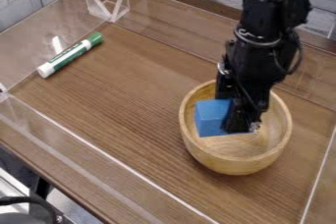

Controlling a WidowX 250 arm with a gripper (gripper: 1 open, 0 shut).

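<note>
A blue cube (210, 119) is held in my gripper (226, 114) over a tan wooden bowl (262, 158) at the right of the table. The gripper is shut on the cube, which is tilted and near the bowl's left side. Black parts of the gripper hide some of the cube and the bowl's back.
A green-and-white marker (69, 55) lies at the far left of the wooden table (105, 130). The table's middle is clear. A black cable runs at the lower left.
</note>
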